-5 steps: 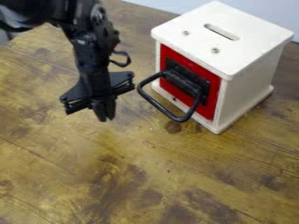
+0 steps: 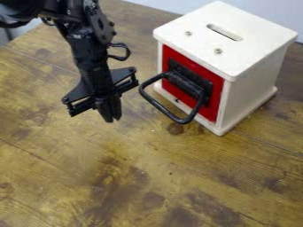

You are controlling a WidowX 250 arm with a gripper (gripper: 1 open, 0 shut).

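Note:
My black gripper (image 2: 109,108) hangs above the wooden table at the left of the camera view, its fingers pointing down and shut, with nothing seen between them. To its right stands a white wooden box (image 2: 250,93) with a slot in its top and a red front panel (image 2: 210,112). A black U-shaped handle (image 2: 166,113) juts from that front towards the gripper, a short way from the fingertips.
The wooden table (image 2: 106,182) is bare in the foreground and at the left. A pale wall shows at the top edges behind it.
The box looks unchanged.

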